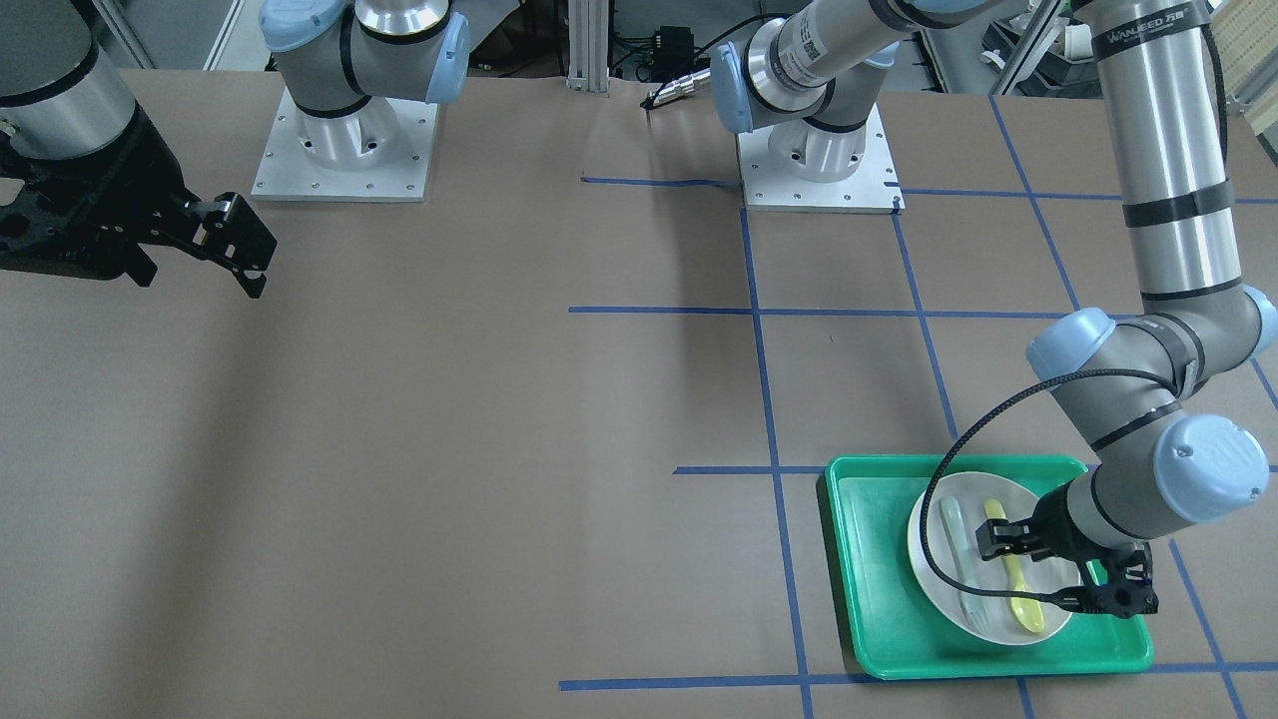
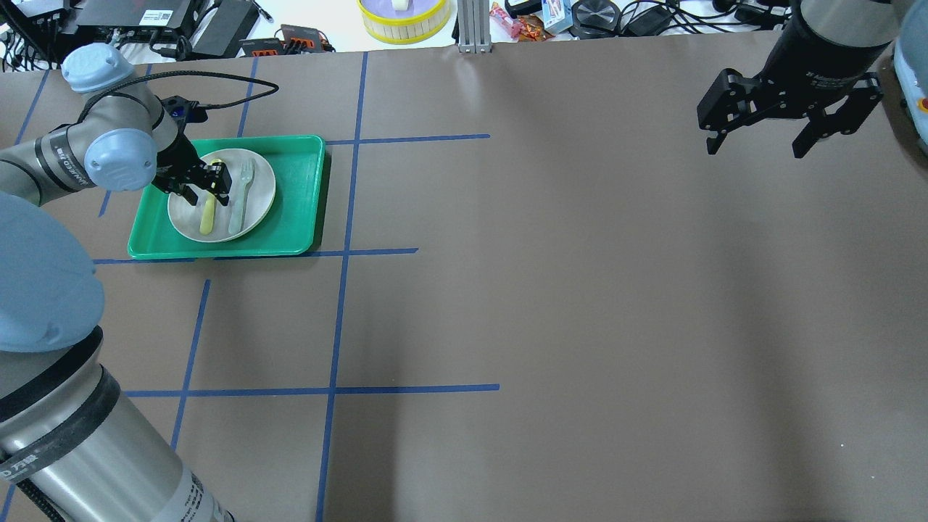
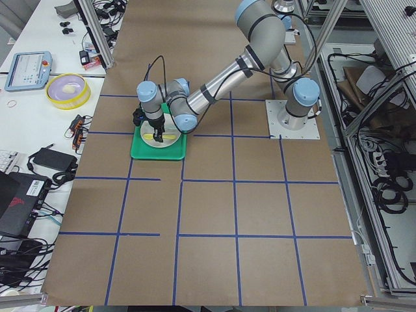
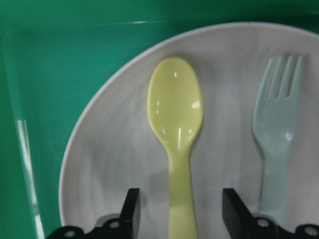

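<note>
A white plate (image 4: 109, 149) sits in a green tray (image 1: 863, 575). On it lie a yellow spoon (image 4: 174, 109) and, beside it, a pale blue fork (image 4: 276, 124). My gripper is low over the plate, open, one finger each side of the spoon's handle with clear gaps; the right finger is near the fork's handle. In the top view the gripper (image 2: 209, 199) partly hides the cutlery.
A second black gripper (image 2: 792, 122) hangs at the opposite side of the table, away from the tray. The taped tabletop (image 2: 565, 304) between is clear. Cables and boxes line the bench behind.
</note>
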